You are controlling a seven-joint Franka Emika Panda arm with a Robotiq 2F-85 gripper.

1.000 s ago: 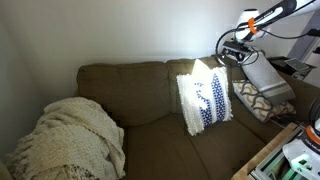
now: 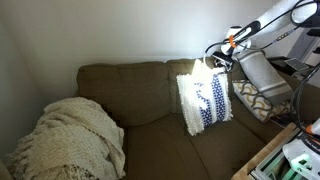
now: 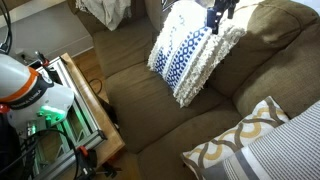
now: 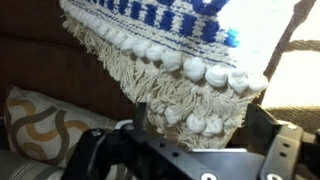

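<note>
A blue and white pillow point(image 2: 207, 98) with fringed, tufted edges leans against the sofa's backrest, right of the middle. From the second exterior view, the pillow point(image 3: 183, 52) stands tilted on the seat, its fringe toward the sofa back. My gripper point(image 3: 213, 18) is over its upper edge. In the wrist view the open gripper has its fingers spread on either side of the pillow's white tufts and fringe point(image 4: 190, 105). Nothing appears gripped; contact with the fringe I cannot tell.
The brown sofa point(image 2: 150, 148) has free seat room left of the pillow. A cream knit blanket point(image 2: 70, 140) lies at its left end. To the right are a gold-and-grey-patterned pillow point(image 3: 235, 135) and a grey striped one point(image 3: 285, 150). A wooden table edge point(image 3: 95, 105) borders the arm's base.
My arm has moved left and lower, bringing the gripper closer to the top of the blue and white pillow. The pillows, sofa and blanket stay as they were.
</note>
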